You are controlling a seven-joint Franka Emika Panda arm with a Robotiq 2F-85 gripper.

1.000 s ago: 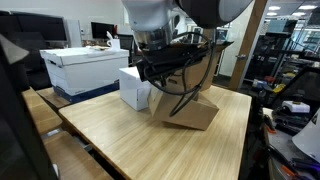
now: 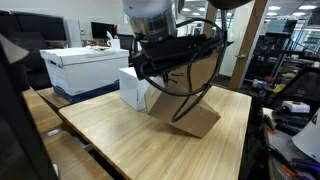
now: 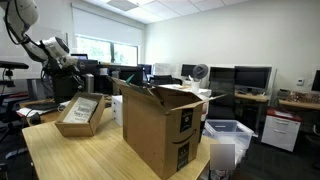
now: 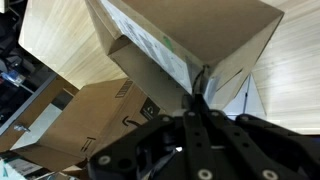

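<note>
An open brown cardboard box (image 2: pixel 195 115) stands tilted on the table under my arm in exterior view 1. In exterior view 2 the same box (image 3: pixel 76 130) is at the left, with a pale sheet-like panel (image 3: pixel 80 110) showing in its opening. My gripper is shut at the box's edge in the wrist view, and the thin cardboard there appears pinched between the fingers. The arm and its cable cover part of the box in exterior view 1. The box's base is not fully on the table.
A large open cardboard box (image 3: pixel 165 130) occupies the table's other end. White boxes (image 2: pixel 82 70) line the back. In exterior view 1, the wooden tabletop (image 2: pixel 130 140) left of the tilted box is clear. A clear plastic bin (image 3: pixel 230 135) sits beyond the large box.
The cardboard box has tipped further, with its near panel turned and its edge raised. My arm has shifted slightly with it.
</note>
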